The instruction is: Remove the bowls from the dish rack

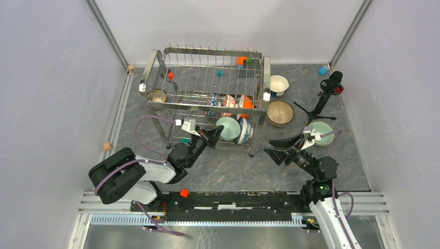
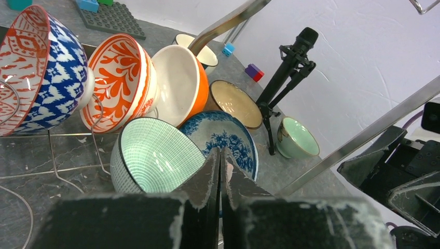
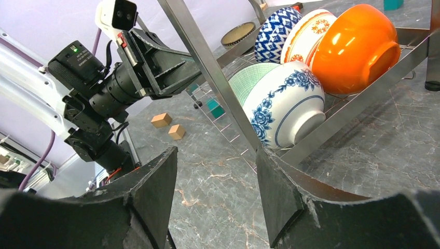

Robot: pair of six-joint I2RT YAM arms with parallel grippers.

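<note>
The green-lined bowl (image 1: 228,128) rests tilted in the rack's lower tier, its opening facing up in the top view. In the left wrist view this green-lined bowl (image 2: 155,155) is just left of my left gripper, whose fingers are together with nothing showing between the tips. A blue-flowered bowl (image 3: 290,104) leans against it on the right. Behind stand an orange bowl (image 3: 358,49), an orange-patterned bowl (image 2: 119,83) and a blue-and-white patterned bowl (image 2: 52,72). My right gripper (image 1: 275,154) is open and empty, right of the rack.
The metal dish rack (image 1: 215,109) has an upper tier and posts close to the bowls. On the floor to its right stand a tan bowl (image 1: 280,113), a cream bowl (image 1: 278,84), a pale green bowl (image 1: 322,132) and a black tripod (image 1: 324,98). The front floor is clear.
</note>
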